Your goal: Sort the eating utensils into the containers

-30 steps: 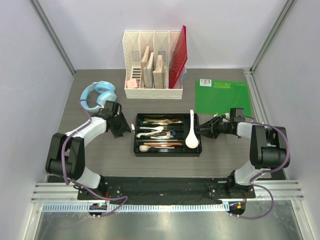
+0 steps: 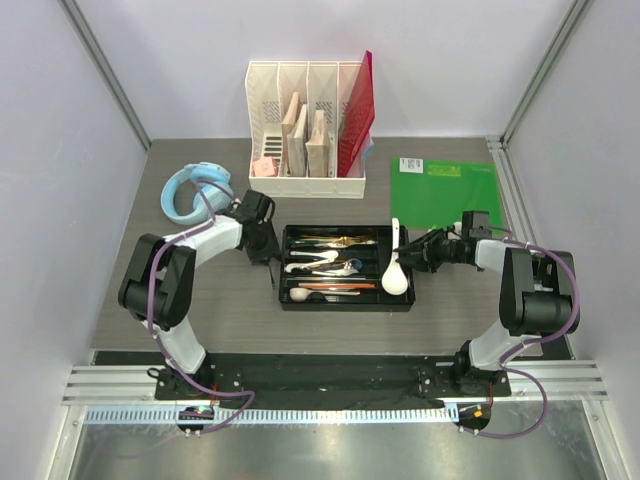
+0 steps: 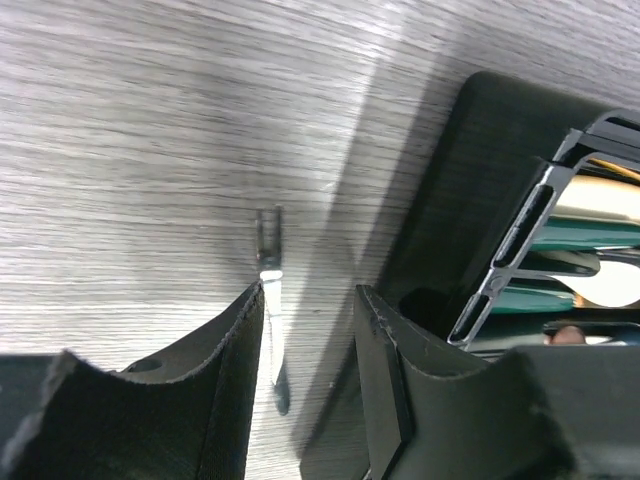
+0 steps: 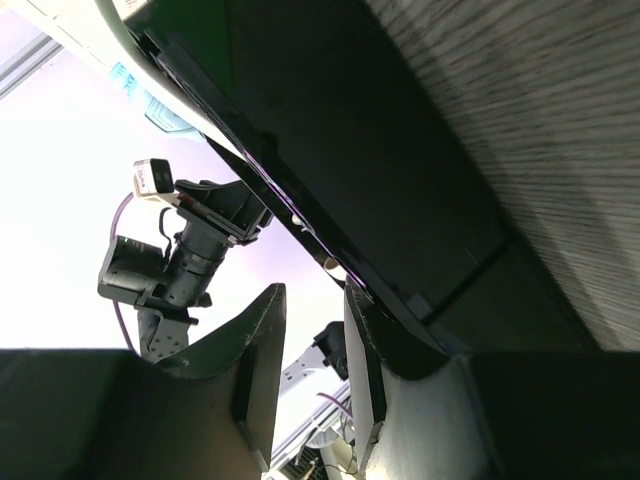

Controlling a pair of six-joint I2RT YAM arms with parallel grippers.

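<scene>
On the table left of the black divided tray (image 2: 283, 306) lies a slim utensil (image 3: 275, 320) with dark ends and a pale middle. My left gripper is above it with its fingers apart, nothing held between them. Spoons, forks and other utensils fill the tray's sections, and a large white spoon (image 2: 394, 278) lies in the right section. At the tray's right wall is my right gripper. Its fingers show a gap, with the tray rim (image 4: 300, 213) meeting one fingertip; whether they grip the rim is unclear.
Behind the tray stands a white divided rack (image 2: 262, 110) with several boxes and a red folder (image 2: 358, 115). Blue headphones (image 2: 175, 198) lie back left, a green mat (image 2: 445, 192) back right. The table in front is bare.
The tray has shifted right with its contents. My left gripper has moved right and slightly back, to the tray's left side. The right gripper has stayed nearly still.
</scene>
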